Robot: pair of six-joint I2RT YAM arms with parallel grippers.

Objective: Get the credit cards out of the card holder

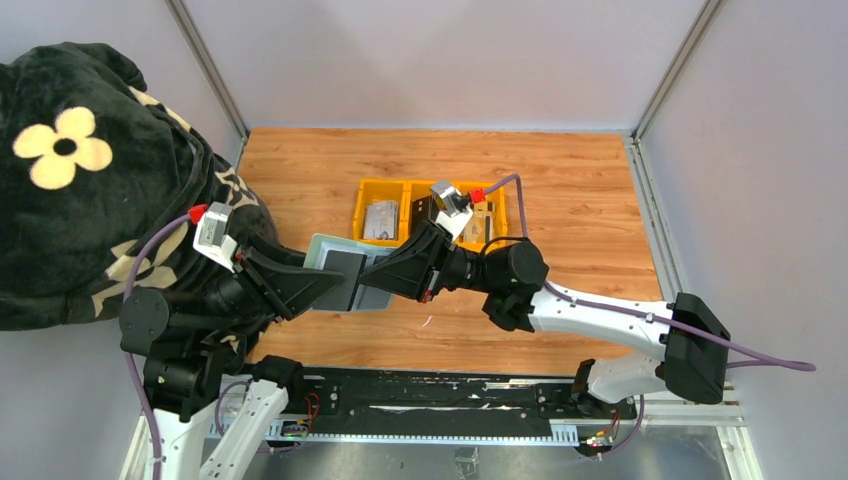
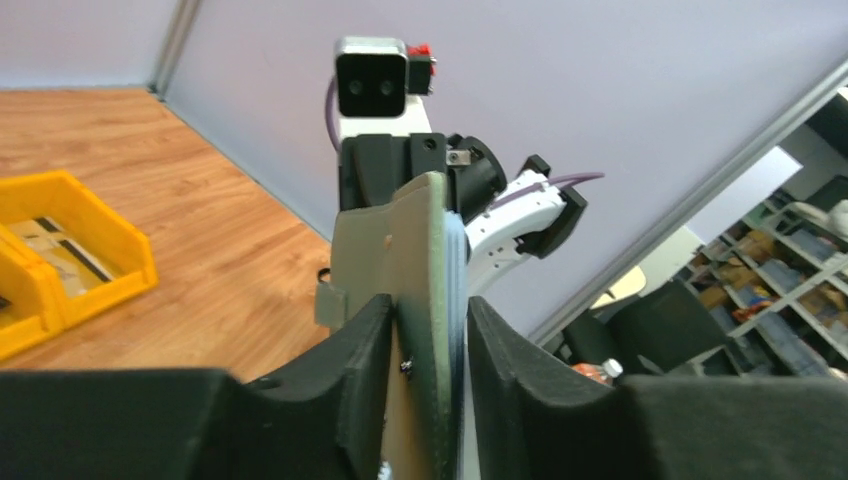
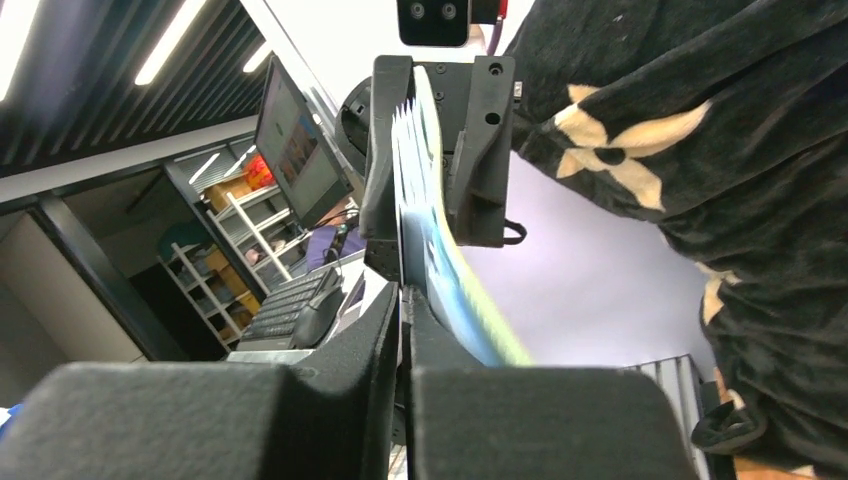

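Observation:
Above the table, the card holder [image 1: 344, 264] is held up, its pale green cover opened and grey and dark leaves showing. My left gripper [image 1: 338, 278] is part open around its left part; in the left wrist view the holder [image 2: 425, 300] stands edge-on between the fingers. From the other side, my right gripper [image 1: 364, 281] reaches to the dark leaf, its fingers closed. In the right wrist view the right fingertips [image 3: 393, 305] meet just below the holder's layered edges [image 3: 415, 180]; whether a thin card lies between them cannot be made out.
A yellow divided tray [image 1: 402, 190] behind the grippers holds a clear item, a dark box and some flat things. Bare wooden tabletop [image 1: 590, 240] lies to the right. A dark floral blanket [image 1: 90, 230] bulges at the left.

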